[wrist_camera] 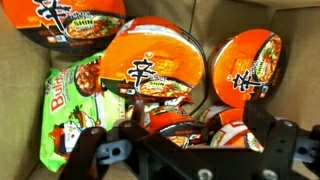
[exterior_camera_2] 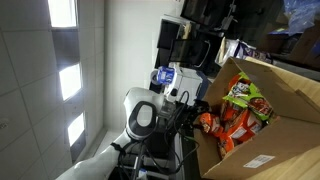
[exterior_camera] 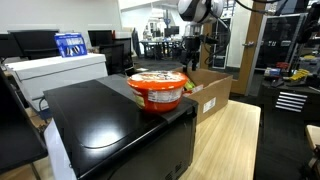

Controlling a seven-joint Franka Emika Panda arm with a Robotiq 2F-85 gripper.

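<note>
A cardboard box (exterior_camera_2: 241, 165) holds several red noodle cups and a few packets. In the wrist view, three cups with Shin labels show clearly: one at upper left (wrist_camera: 66, 18), a middle cup (wrist_camera: 152, 58) and a right cup (wrist_camera: 247, 67). A green Buldak packet (wrist_camera: 70, 115) lies at the left. My gripper is above them, fingers apart and nothing held. The fingers cover part of the lower cups. From the side, the gripper (exterior_camera: 190, 62) hangs over the far part of the box.
A large red noodle bowl (exterior_camera: 160, 92) stands on the black cabinet top (exterior_camera: 95, 115), close to the exterior camera. The box walls (exterior_camera: 212, 98) rise around the packages. Bare wooden tabletop (exterior_camera: 230, 145) extends in front of the box.
</note>
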